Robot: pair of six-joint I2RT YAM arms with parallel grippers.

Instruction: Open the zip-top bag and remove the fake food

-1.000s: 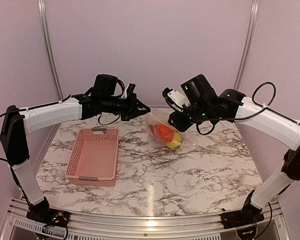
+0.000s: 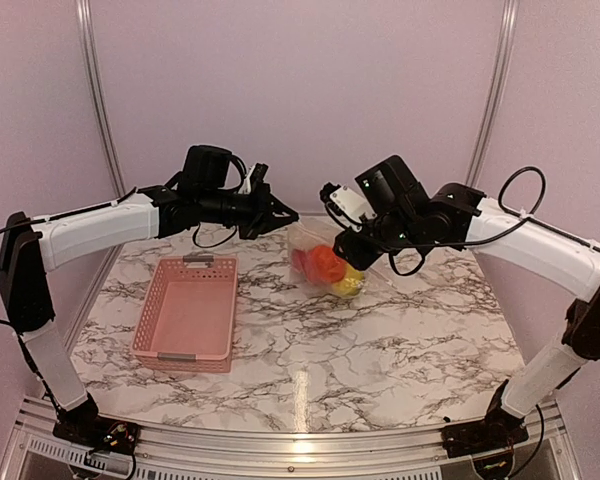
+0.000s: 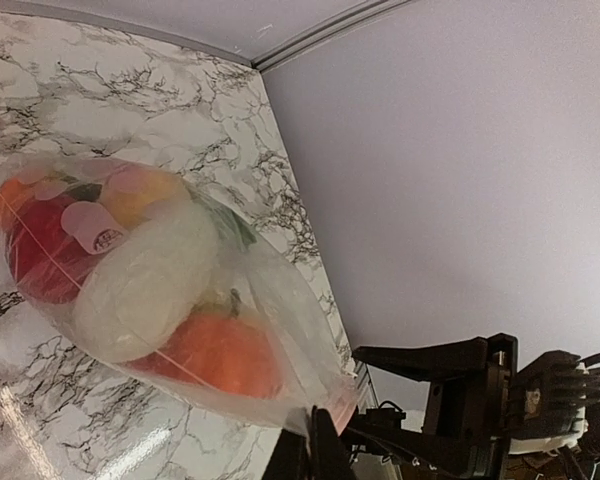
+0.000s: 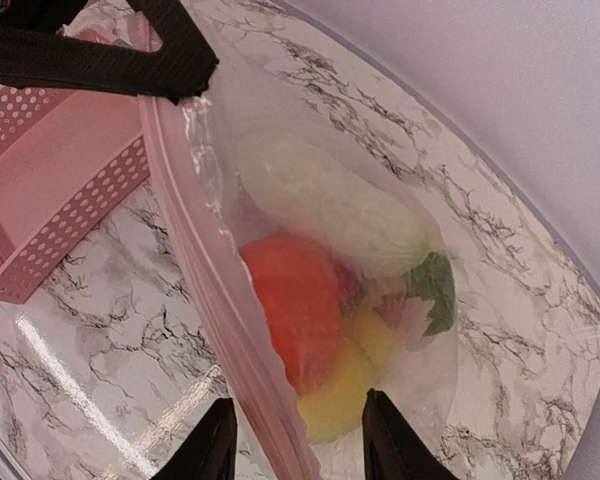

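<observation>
A clear zip top bag (image 2: 305, 237) holds fake food at mid-table, its pink zip strip (image 4: 225, 290) stretched along the mouth. Inside are a white piece (image 3: 145, 280), an orange-red piece (image 4: 295, 305), a yellow piece (image 4: 340, 390) and several others. At one end of the mouth, my left gripper is shut on the bag's edge. My right gripper stands part open at the strip's other end, with the strip running between its fingers. Whether the zip is parted there, I cannot tell.
An empty pink basket (image 2: 185, 362) stands on the left of the marble table. The table's front and right areas are clear. A wall (image 2: 300, 100) rises close behind the bag.
Over the last second my right gripper has moved a little left, closer to the bag's mouth. My left gripper has shifted slightly left, and the bag with it.
</observation>
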